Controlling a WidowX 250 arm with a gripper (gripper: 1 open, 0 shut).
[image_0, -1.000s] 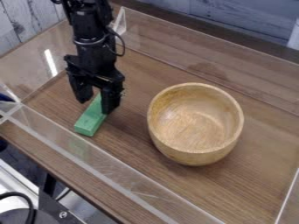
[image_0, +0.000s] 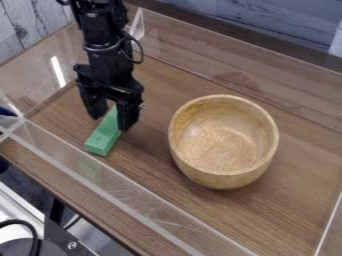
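The black robot arm reaches down from the top left to my gripper (image_0: 110, 110), whose dark fingers hang over the upper end of a green block (image_0: 102, 140) lying lengthwise on the wooden table (image_0: 160, 210). The fingers look apart; whether they touch the block cannot be told. A large pale wooden bowl (image_0: 222, 140) sits to the right of the block.
The table to the upper right of the bowl and below it is clear. A clear plastic edge and dark cables run along the lower left, and a pale wood-grain wall shows at the top left corner.
My gripper has shifted very slightly left over the green block. The bowl has not moved.
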